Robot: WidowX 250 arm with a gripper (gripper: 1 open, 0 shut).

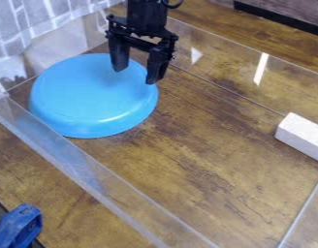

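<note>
The black gripper point(139, 63) hangs at the top centre of the camera view, over the back part of a large round blue disc point(86, 92) that lies on the wooden floor on the left. Its fingers point down near the disc's rear right edge; they are open.
A white block point(302, 135) lies at the right edge. A blue object point(15, 229) is at the lower left corner, outside a clear plastic wall. The wooden floor right of and below the disc is clear.
</note>
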